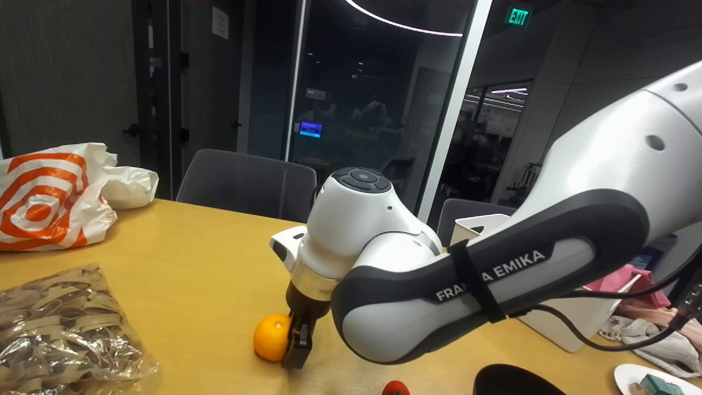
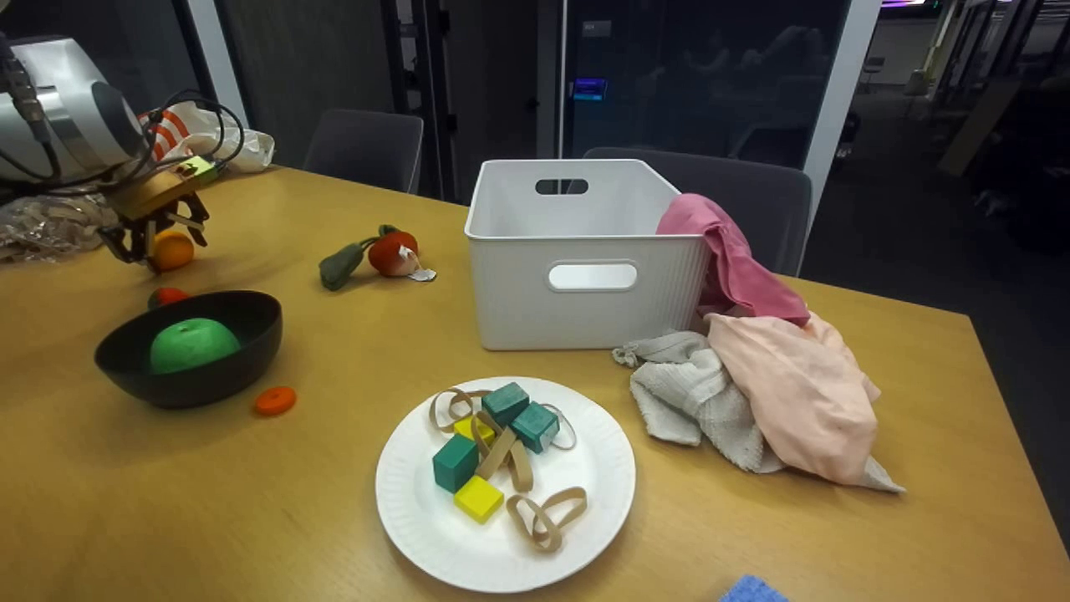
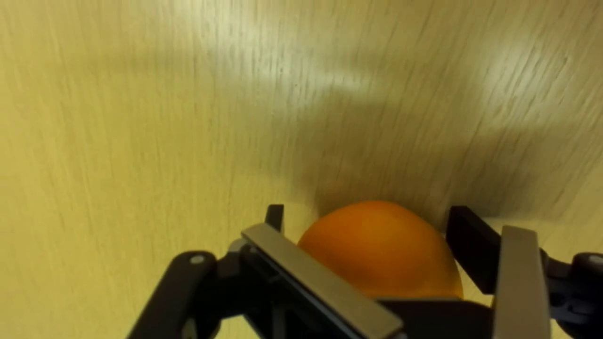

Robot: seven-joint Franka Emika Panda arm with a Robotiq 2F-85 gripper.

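Observation:
An orange (image 1: pixel 270 337) rests on the table, with my gripper (image 1: pixel 299 359) right against its side in exterior view 1. In the wrist view the orange (image 3: pixel 378 248) lies between the two fingers of my gripper, which are part open. A small strip of table shows between the left fingertip and the fruit; the right finger is close to it or touching. Its lower part is hidden behind the gripper. Exterior view 2 shows the orange (image 2: pixel 172 250) behind the gripper (image 2: pixel 160 251), whose fingers are spread.
A black bowl (image 2: pixel 191 346) holding a green apple (image 2: pixel 194 344) stands nearby, with a strawberry (image 1: pixel 395 388) beside it. A bag of rubber bands (image 1: pixel 62 332) lies left of the orange. Farther off are a white bin (image 2: pixel 582 261) and a paper plate (image 2: pixel 506 542).

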